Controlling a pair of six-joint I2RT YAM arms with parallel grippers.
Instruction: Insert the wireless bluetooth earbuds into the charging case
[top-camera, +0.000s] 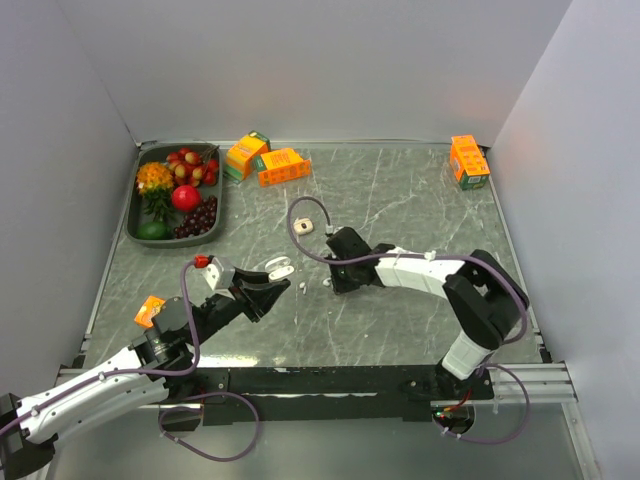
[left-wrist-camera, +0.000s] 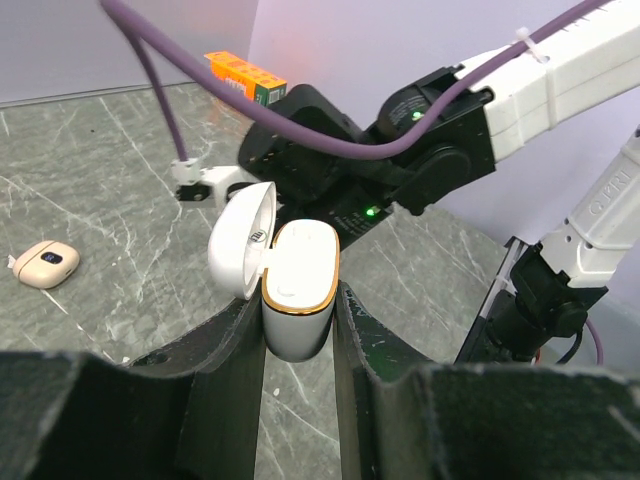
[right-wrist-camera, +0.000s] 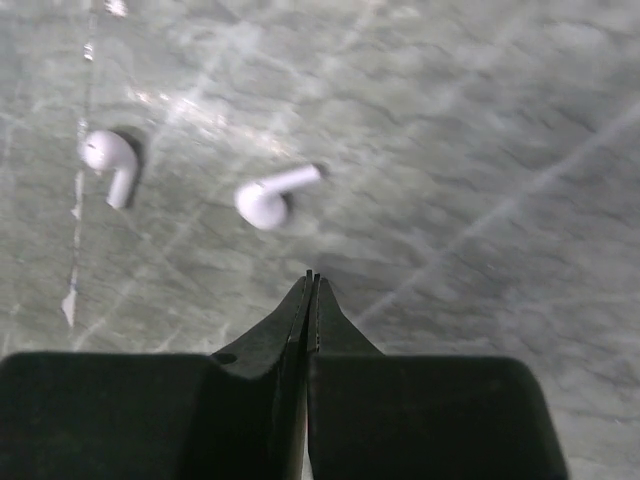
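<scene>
A white charging case (left-wrist-camera: 301, 268), its lid (left-wrist-camera: 242, 240) standing open, is held upright with my left gripper shut on its lower end. Two white earbuds lie apart on the grey marble table in the right wrist view: one earbud (right-wrist-camera: 262, 207) near the middle, the other earbud (right-wrist-camera: 112, 165) further left. My right gripper has its fingertips together with nothing between them. The nearer earbud lies beyond the tips and slightly left, outside the fingers. From above, the right arm's wrist partly covers that earbud (top-camera: 327, 282), while the other earbud (top-camera: 303, 287) shows clear.
A beige earbud case (top-camera: 303, 227) sits on the table behind the earbuds. The fruit tray (top-camera: 219, 225) occupies the back left, with orange boxes (top-camera: 284, 166) beside it. Another orange box (top-camera: 469, 162) stands at back right. The table's right half is mostly bare.
</scene>
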